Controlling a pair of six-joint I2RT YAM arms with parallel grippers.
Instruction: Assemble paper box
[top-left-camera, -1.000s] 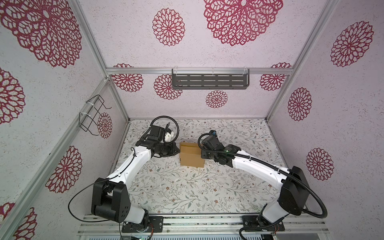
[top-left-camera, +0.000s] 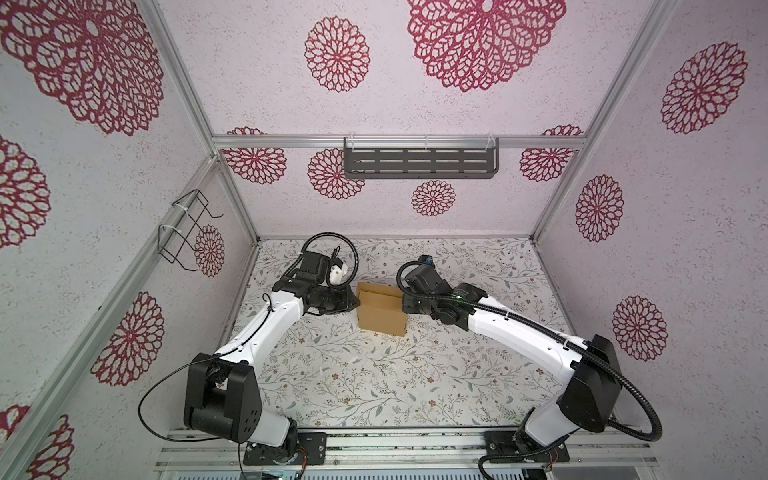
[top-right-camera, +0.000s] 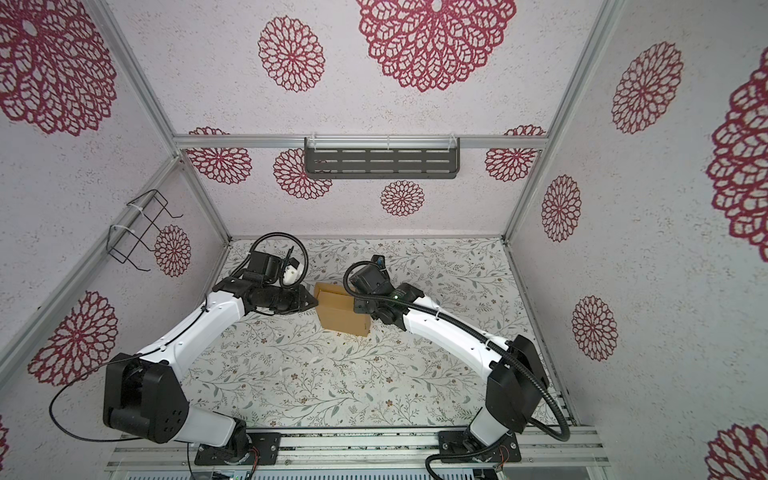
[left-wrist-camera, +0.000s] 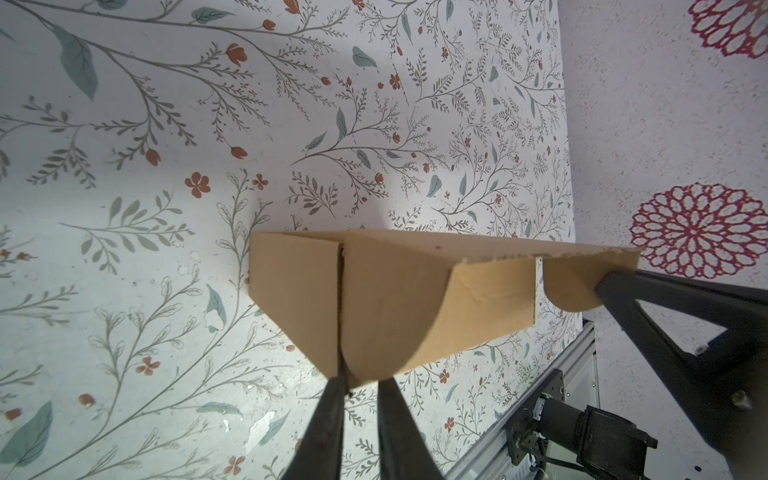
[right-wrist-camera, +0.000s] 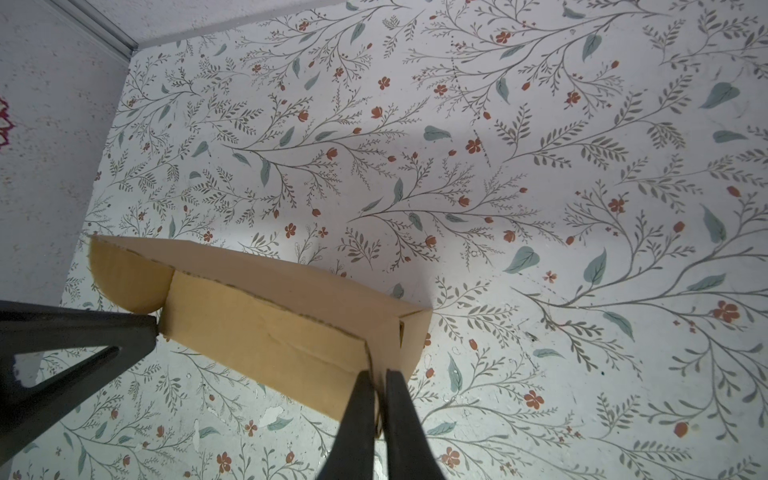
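A brown cardboard box (top-left-camera: 382, 315) stands upright on the patterned table, its top open, between my two grippers. In the left wrist view, a side flap of the box (left-wrist-camera: 392, 304) stands beside a side panel with a narrow slit between. My left gripper is at that slit, its slim fingers a little apart. From the other side, my right gripper has its fingertips slightly apart at a corner of the box (right-wrist-camera: 272, 340), with the cardboard edge running down between them. Whether either presses on the cardboard is unclear.
A dark slotted shelf (top-left-camera: 421, 164) hangs on the back wall, and a wire rack (top-left-camera: 185, 229) is fixed on the left. The table (top-left-camera: 384, 384) is clear in front of the box and to both sides.
The box has shifted slightly left and turned a little. My right arm has risen slightly from its pose a second ago; the left arm has barely moved.
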